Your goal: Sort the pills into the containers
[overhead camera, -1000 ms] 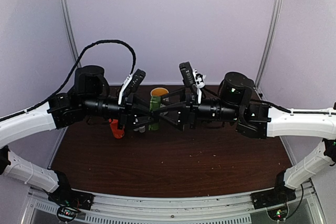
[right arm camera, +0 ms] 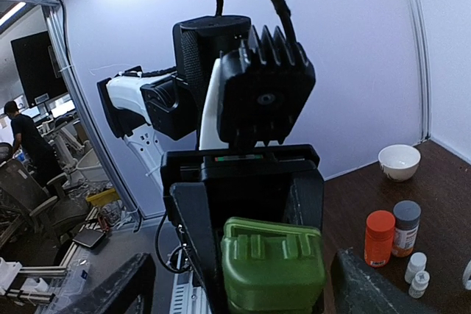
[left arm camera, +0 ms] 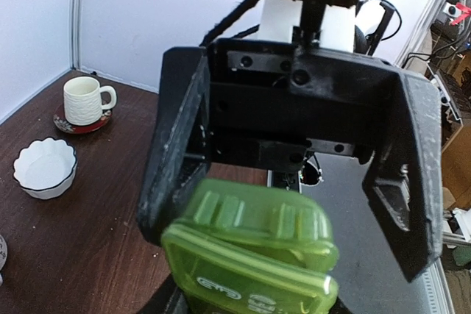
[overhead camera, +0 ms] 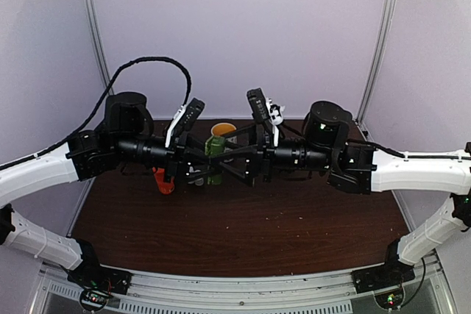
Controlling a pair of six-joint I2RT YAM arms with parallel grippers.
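Observation:
A green plastic box (overhead camera: pixel 215 158) with rounded corners hangs above the table between the two arms. My left gripper (overhead camera: pixel 209 161) is shut on it; in the left wrist view only its dark tips show beside the box (left arm camera: pixel 250 255). Facing it from the right, my right gripper (overhead camera: pixel 229 156) stands open, its fingers spread to either side of the box without visibly gripping it. The right wrist view shows the box's end (right arm camera: pixel 272 262) between those spread fingers. Whether its lid is loose, I cannot tell. No pills can be made out.
An orange bottle (right arm camera: pixel 379 238), a grey bottle (right arm camera: pixel 405 228) and two small white bottles stand on the table, near a white bowl (right arm camera: pixel 399 162). Elsewhere are a fluted white dish (left arm camera: pixel 45 168) and a mug (left arm camera: pixel 83 101) on a saucer. The table's front is clear.
The left arm has barely moved, still with the box.

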